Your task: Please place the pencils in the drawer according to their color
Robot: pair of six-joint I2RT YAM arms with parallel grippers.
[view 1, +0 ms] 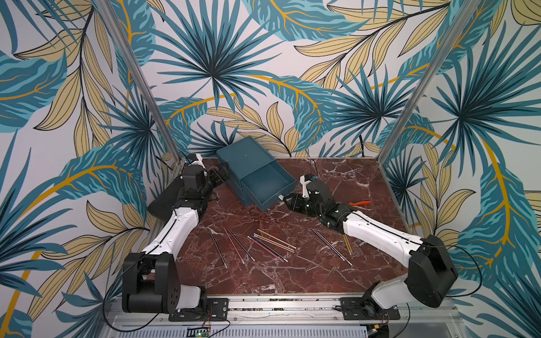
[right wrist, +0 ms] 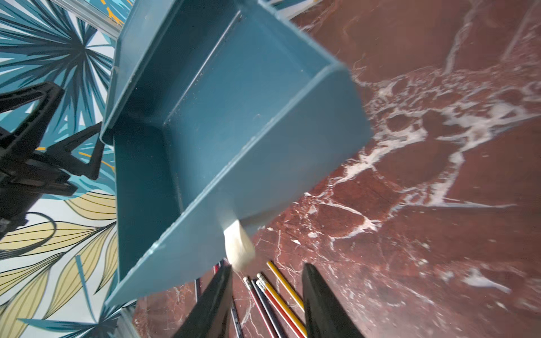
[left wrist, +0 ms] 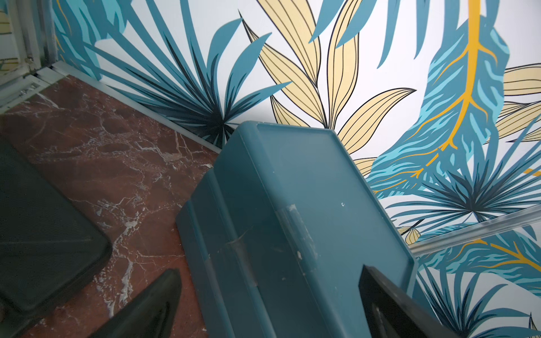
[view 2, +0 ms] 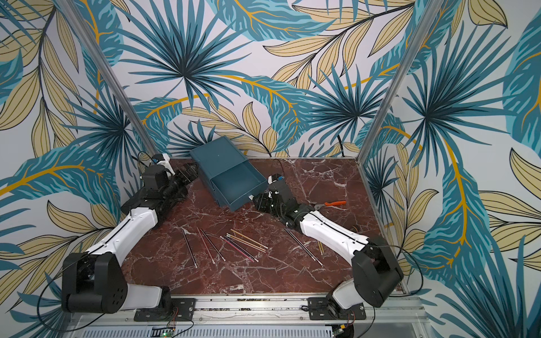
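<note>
The teal drawer unit (view 1: pixel 242 155) stands at the back, its drawer (view 1: pixel 267 183) pulled out, facing front right and looking empty. My left gripper (view 1: pixel 222 174) is open beside the unit's left side; its fingers frame the teal casing (left wrist: pixel 304 214) in the left wrist view. My right gripper (view 1: pixel 286 200) is open just in front of the drawer's white knob (right wrist: pixel 239 243), nothing between its fingers. Pencils lie loose across the front of the table: dark ones (view 1: pixel 217 248), red ones (view 1: pixel 234 245), wooden-coloured ones (view 1: pixel 275 239) and yellow ones (view 1: pixel 346 244).
Orange-handled pliers (view 1: pixel 360 202) lie right of the right arm. A dark slab-like object (left wrist: pixel 45 236) sits at the left edge. The marble table (view 1: pixel 338 174) is clear at the back right.
</note>
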